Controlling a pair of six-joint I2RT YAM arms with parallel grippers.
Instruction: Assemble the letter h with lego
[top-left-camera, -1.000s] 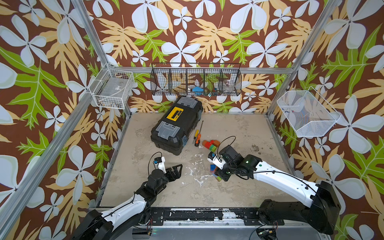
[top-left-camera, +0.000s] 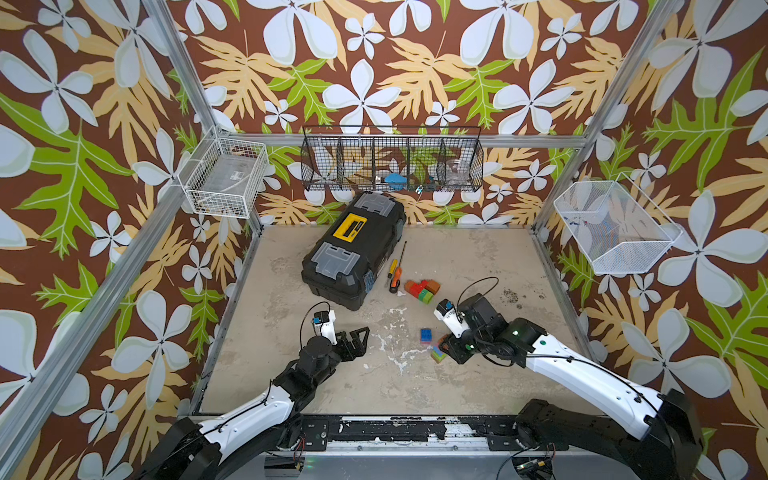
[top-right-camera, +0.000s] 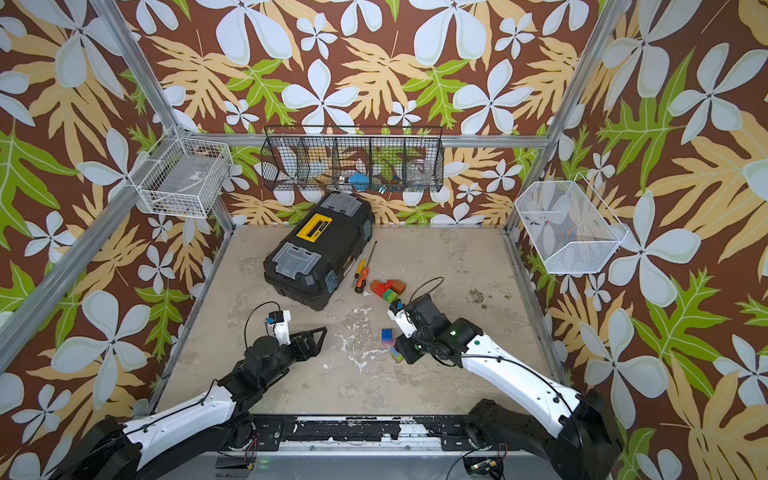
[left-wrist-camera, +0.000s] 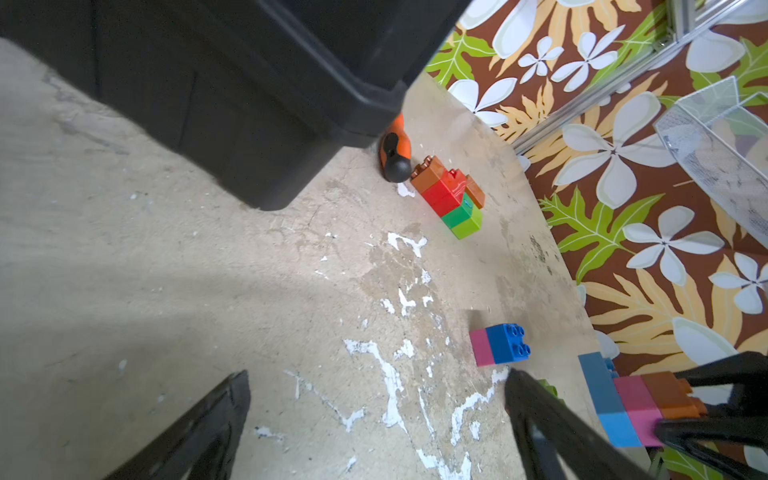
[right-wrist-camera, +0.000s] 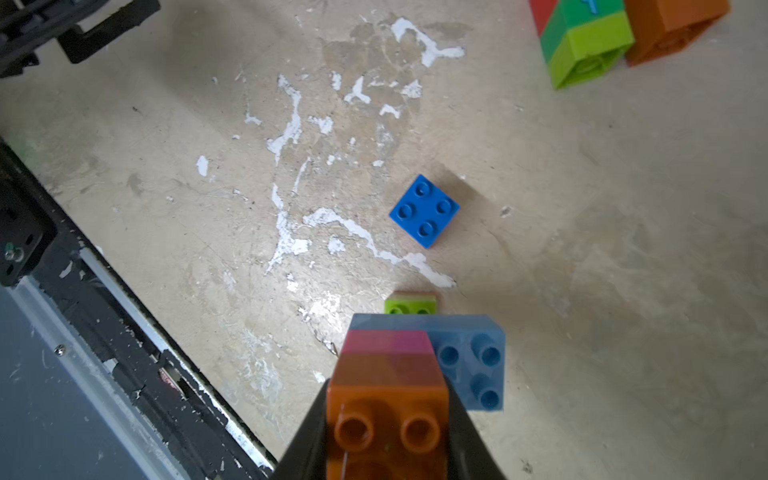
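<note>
My right gripper is shut on a block stack: an orange brick (right-wrist-camera: 388, 416), a pink one (right-wrist-camera: 392, 342) and a light blue one (right-wrist-camera: 472, 360) set off to the side. It is held above the floor. Below it, partly hidden, lies a lime brick (right-wrist-camera: 412, 304). A blue brick (right-wrist-camera: 424, 209) with a pink one (left-wrist-camera: 481, 346) beneath it stands nearby. My left gripper is open, nothing between its fingers, over bare floor left of the bricks. Farther back is a group of red (left-wrist-camera: 442, 197), green (left-wrist-camera: 458, 213) and brown (left-wrist-camera: 429, 173) bricks.
A black toolbox (top-left-camera: 353, 249) takes up the back left of the floor. Screwdrivers (top-left-camera: 395, 276) lie beside it. Wire baskets (top-left-camera: 392, 160) hang on the back wall and both sides. Open floor lies between the arms and at the right.
My right gripper has shifted to the right, uncovering more of the blue brick. My left gripper has moved slightly right.
</note>
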